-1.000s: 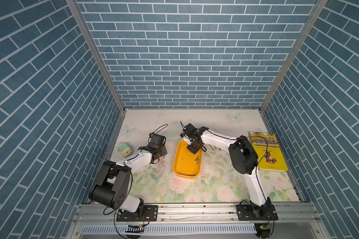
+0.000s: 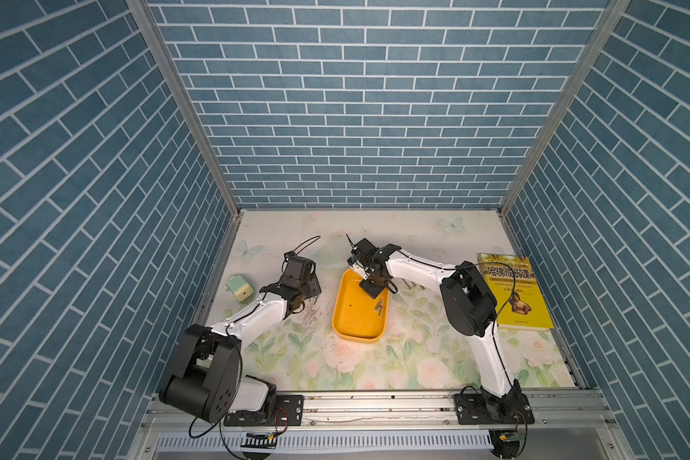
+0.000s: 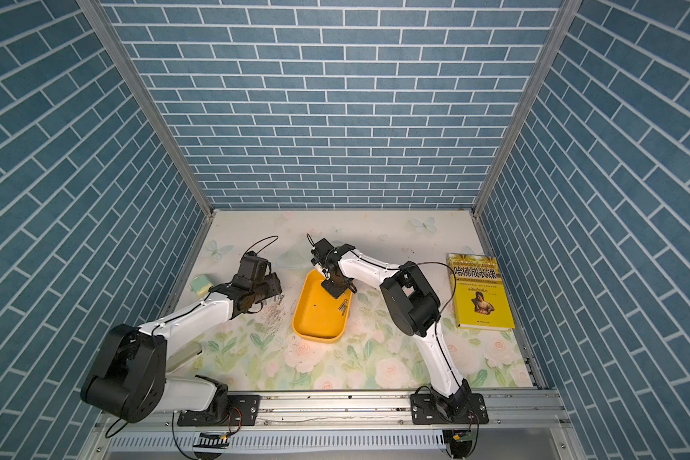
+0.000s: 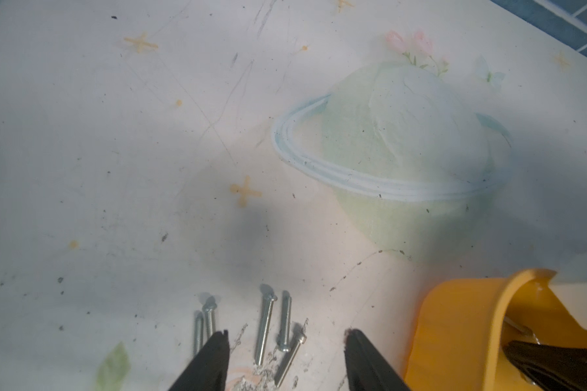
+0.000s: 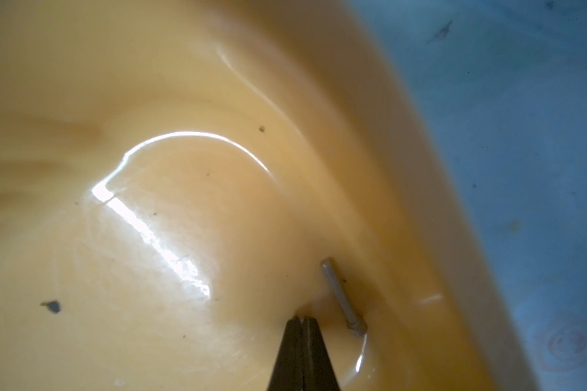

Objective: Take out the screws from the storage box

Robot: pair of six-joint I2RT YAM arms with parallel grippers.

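Observation:
The orange storage box [image 2: 358, 322] sits mid-table, a few screws [image 3: 343, 306] in its right side. My right gripper is shut inside it, nothing showing between its fingers, beside a lying screw [image 5: 339, 293] near the wall. Left of the box, several screws [image 4: 265, 325] lie on the table. My left gripper is above them, fingers apart and open, with no screw visibly held.
A yellow book [image 2: 513, 299] lies at the right edge, a pale green object [image 2: 239, 287] at the left. The back of the table [image 2: 283, 222] is clear.
The left arm has shifted slightly, its elbow outward to the left and its gripper a little up in the top left view. The right arm looks unmoved.

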